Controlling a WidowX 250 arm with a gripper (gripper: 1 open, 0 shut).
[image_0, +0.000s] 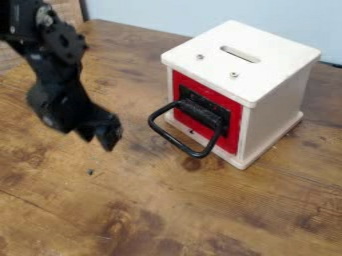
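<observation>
My black gripper (102, 132) hangs low at the left of the camera view, blurred, its tip over the wooden table and apart from the white box. I cannot tell whether it is open or shut. The white box (277, 98) stands at the right with a slot and two bolts on top. Its red front (227, 146) carries a black panel and a looped black handle (201, 152) that sticks out toward the lower left.
The wooden table (160, 210) is clear in front of the box and below the gripper. Free room also lies between the arm and the box toward the back.
</observation>
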